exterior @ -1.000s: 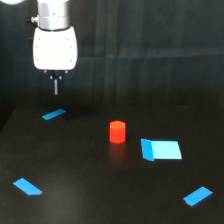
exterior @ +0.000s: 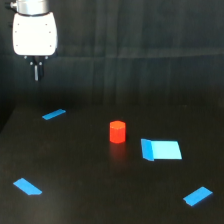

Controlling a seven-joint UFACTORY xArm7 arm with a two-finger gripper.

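A red block [exterior: 117,132] stands on the dark table, a little right of the middle. My gripper [exterior: 38,73] hangs from the white arm [exterior: 35,35] at the upper left, well above the table and far from the block. Its fingers are small and pale against the black backdrop, and they look close together. No object can be made out at their tips.
A pale blue square [exterior: 167,150] lies right of the block, with a blue strip [exterior: 147,150] along its left side. More blue strips lie at the back left [exterior: 54,114], front left [exterior: 27,187] and front right [exterior: 198,196]. The table between is clear.
The arm and gripper have shifted left and upward in the picture. The red block, the pale blue square and the strips stay where they were.
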